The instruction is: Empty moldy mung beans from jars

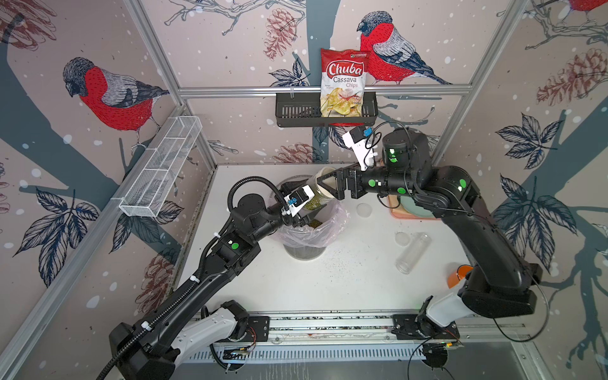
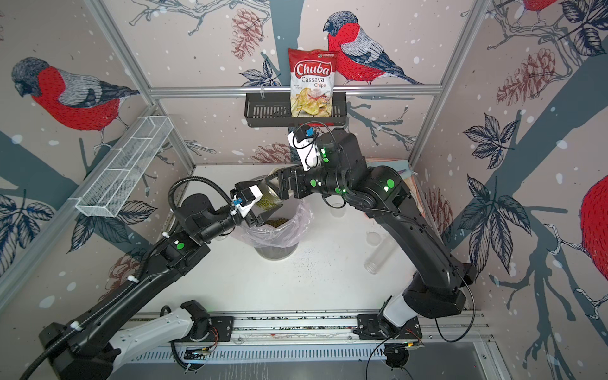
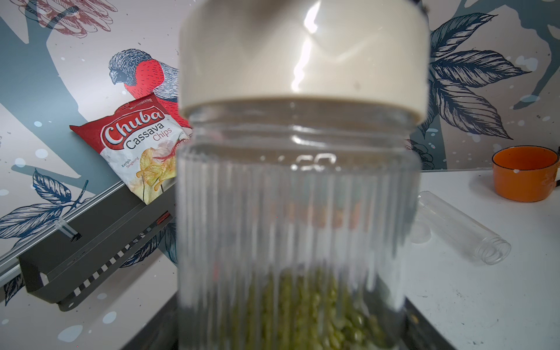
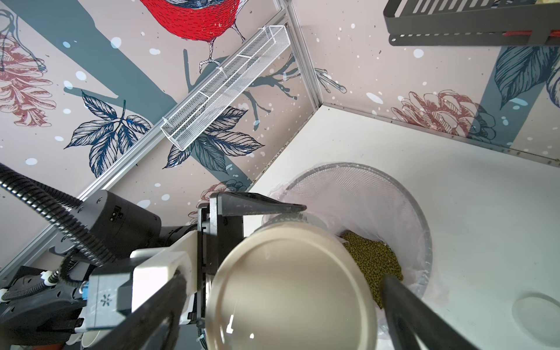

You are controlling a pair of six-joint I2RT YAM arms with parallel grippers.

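A ribbed clear jar [image 3: 297, 233] with a cream lid [image 4: 288, 291] and green mung beans in its bottom is held tilted by my left gripper [image 1: 302, 204] above a bin lined with a pink bag [image 1: 310, 234]. A heap of beans [image 4: 373, 262] lies in the bag. My right gripper [image 1: 332, 180] is open at the lid end, its blurred fingers either side of the lid in the right wrist view.
An empty clear jar [image 1: 413, 253] lies on its side at the right, near small clear discs [image 1: 364, 209]. An orange pot [image 3: 523, 173] and a chips bag [image 1: 342, 82] in a rack are in view.
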